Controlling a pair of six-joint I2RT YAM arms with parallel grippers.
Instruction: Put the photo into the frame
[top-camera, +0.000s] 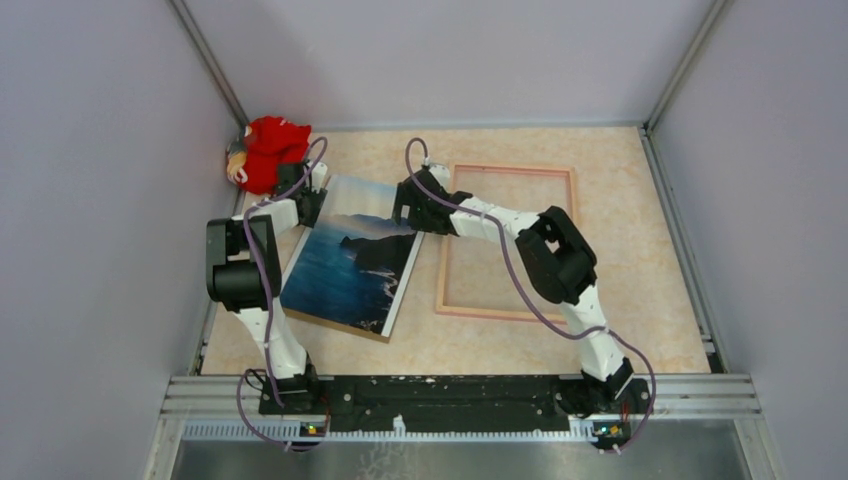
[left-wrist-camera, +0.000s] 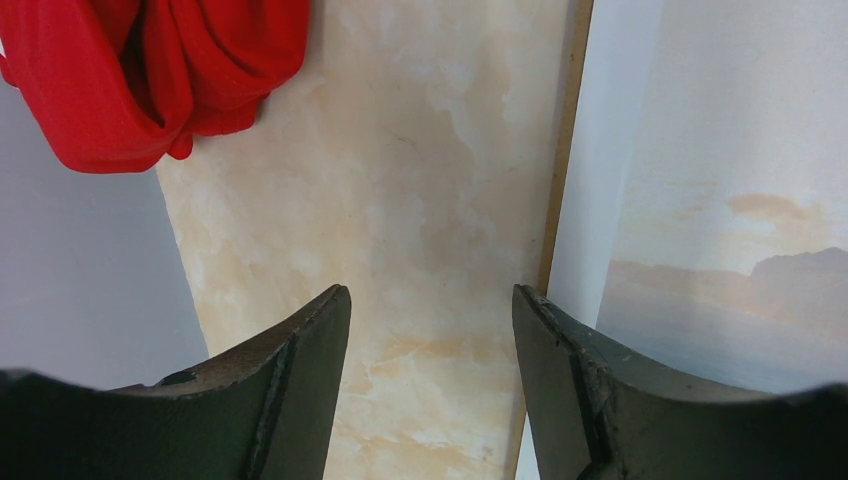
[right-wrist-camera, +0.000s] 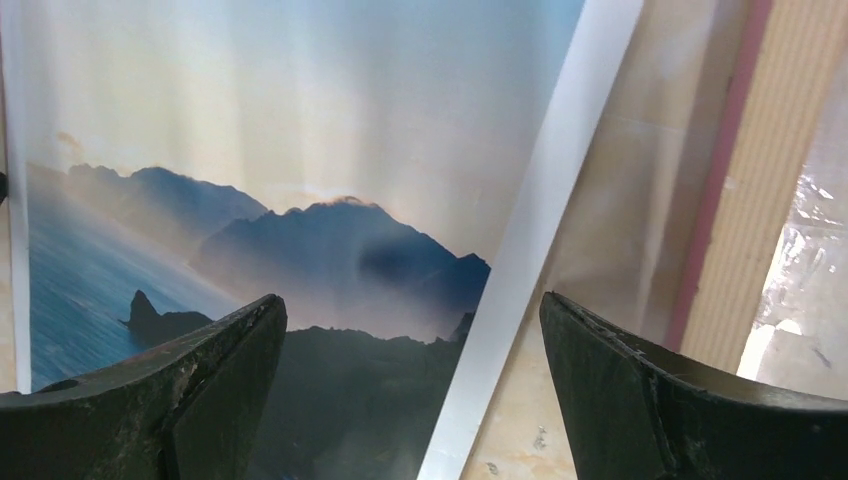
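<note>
The photo (top-camera: 350, 270), a seascape with white margins on a thin board, lies tilted on the left of the table. The pale wooden frame (top-camera: 504, 315), with a clear pane, lies to its right. My left gripper is low at the photo's upper left edge, fingers apart, nothing between them, the right finger at the board's edge (left-wrist-camera: 560, 150). My right gripper stands open over the photo's right margin (right-wrist-camera: 530, 220), beside the frame's left rail (right-wrist-camera: 750, 200).
A red cloth (top-camera: 275, 150) lies in the back left corner, near my left gripper. The table (top-camera: 640, 250) is otherwise bare right of the frame and along the back edge. Walls border both sides.
</note>
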